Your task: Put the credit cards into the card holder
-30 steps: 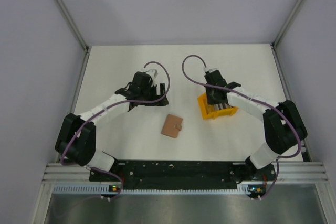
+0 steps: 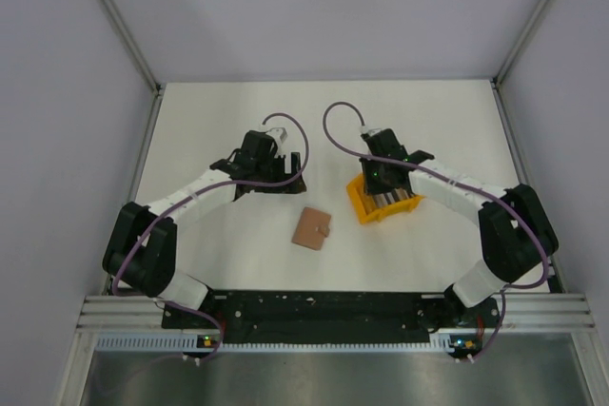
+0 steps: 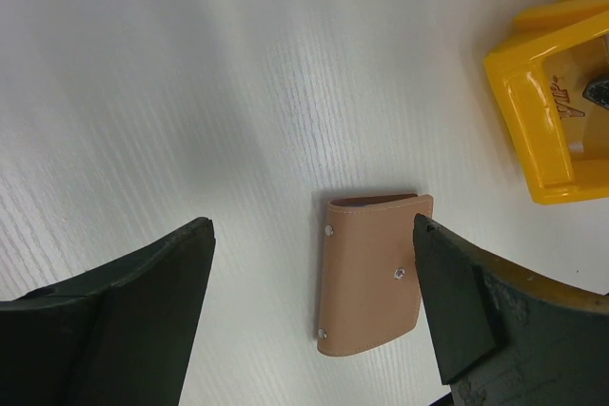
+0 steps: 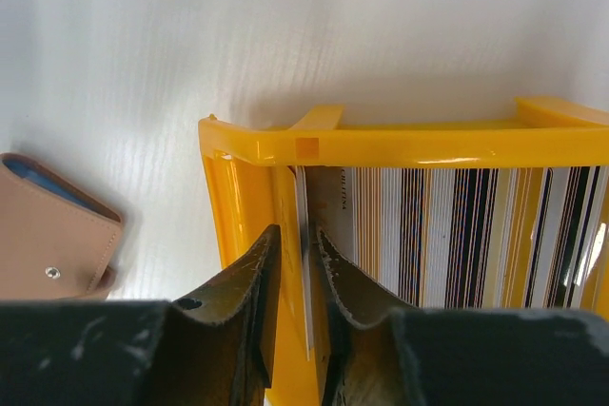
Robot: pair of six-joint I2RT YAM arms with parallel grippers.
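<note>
The brown card holder [image 2: 309, 228] lies on the table between the arms; a snap flap shows on the holder [image 3: 366, 282] in the left wrist view. Cards stand on edge in a row inside a yellow tray [image 4: 409, 147]. At the row's left end, a thin white-edged card [image 4: 303, 211] stands apart between the fingers of my right gripper, which reaches into the tray. A narrow gap still shows between those fingers, and I see no firm hold. My left gripper [image 2: 294, 166] hangs open and empty up and left of the holder.
In the top view, the tray [image 2: 368, 213] sits right of the holder, under my right arm. White table [image 2: 219, 254] is clear left of the holder and along the back.
The yellow tray and my right gripper have shifted a little to the left together. The left arm and the card holder have stayed put.
</note>
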